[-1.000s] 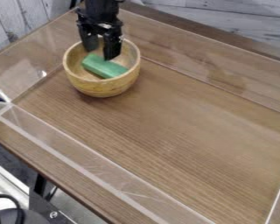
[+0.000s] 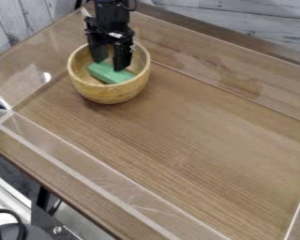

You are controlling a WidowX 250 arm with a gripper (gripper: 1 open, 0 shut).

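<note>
A round wooden bowl [image 2: 109,91] sits near the top middle of the table. A green block [image 2: 106,75] lies inside it. My black gripper [image 2: 110,54] reaches down from the top edge into the bowl, just above and around the back part of the block. Its fingers appear apart; whether they touch the block is hard to tell.
The wooden table [image 2: 190,150] is clear to the right and in front of the bowl. Dark items and cables lie at the lower left edge. A pale wall or board is at the upper right.
The gripper has come lower over the block, covering more of it. The bowl and block look nearly unmoved.
</note>
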